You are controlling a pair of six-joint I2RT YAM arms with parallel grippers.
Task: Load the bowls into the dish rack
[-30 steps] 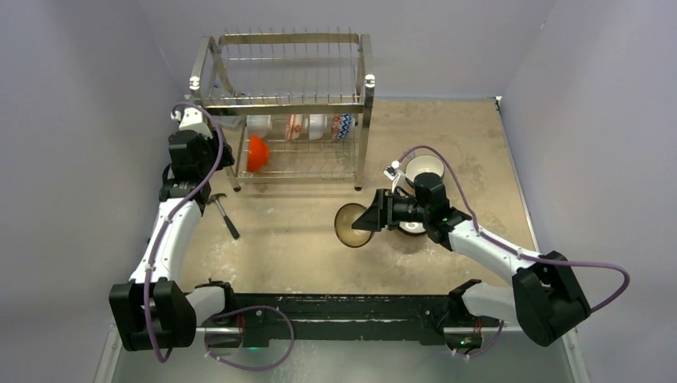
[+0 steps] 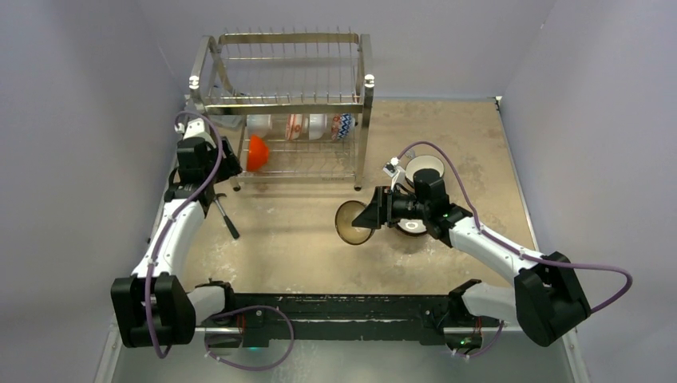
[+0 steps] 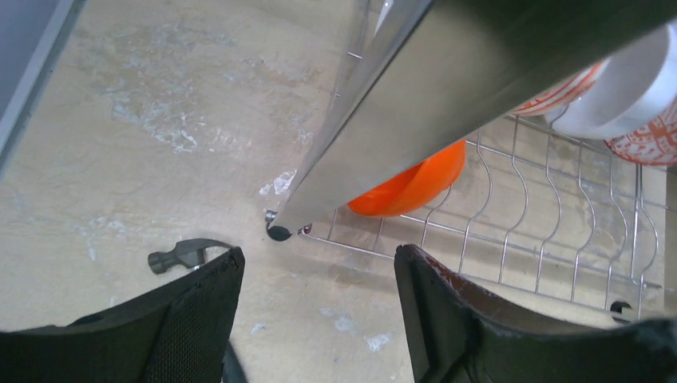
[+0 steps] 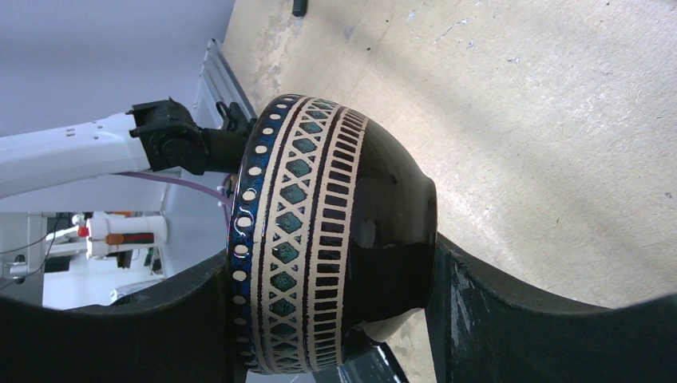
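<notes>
A dark patterned bowl (image 4: 299,231) is clamped between the fingers of my right gripper (image 2: 374,211), tipped on its side above the table, its tan inside (image 2: 348,222) showing from the top. On the lower shelf of the metal dish rack (image 2: 279,108), an orange bowl (image 2: 257,153) leans near the left end. Behind it stand a row of bowls on edge: a white one (image 2: 259,125), a red-and-white one (image 2: 294,126), another white one (image 2: 317,126) and a blue zigzag one (image 2: 342,126). My left gripper, open and empty, is beside the rack's left front post.
On the right, a white-lined bowl (image 2: 424,165) and another bowl (image 2: 412,227) sit on the table, partly covered by the right arm. A hammer (image 2: 227,218) lies in front of the rack's left leg. Bare table spreads across the front middle.
The left arm has shifted slightly to the right by the rack's left post. The right arm and its bowl have barely moved.
</notes>
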